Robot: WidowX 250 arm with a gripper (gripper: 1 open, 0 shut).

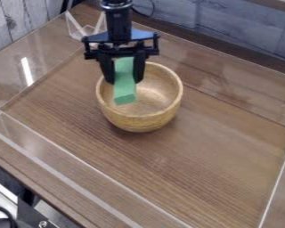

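Note:
My black gripper (pixel 124 60) is shut on a green block (pixel 125 82), which hangs upright over the left part of a round tan bowl (pixel 160 108), in front of the bowl's back rim. The block hides part of the bowl's inside; whether it touches the bowl is hard to tell.
The wooden table (pixel 169 174) is clear at the front and right. A clear plastic object (pixel 88 24) stands at the back left, by a pale wall. Dark cables and the table's edge show at the lower left.

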